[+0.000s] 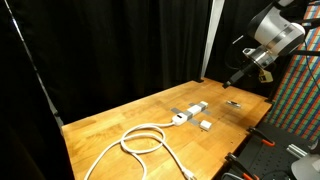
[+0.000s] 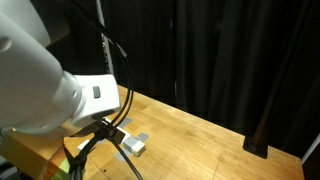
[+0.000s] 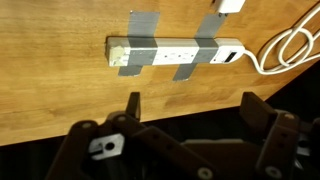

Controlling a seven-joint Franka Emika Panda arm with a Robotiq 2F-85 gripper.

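Observation:
A white power strip is held to the wooden table by strips of grey tape, and its white cord leads off one end. In the wrist view my gripper stands open, its dark fingers far apart with nothing between them. The strip lies beyond the fingertips, apart from them. From exterior view 1, the gripper hangs above the right end of the table, to the right of the power strip. A small white block sits in front of the strip; part of a white block shows at the wrist view's top edge.
A coiled white cord with a plug spreads over the table's left front. One small object, too small to identify, lies near the right end. Black curtains stand behind. The table's back left is clear.

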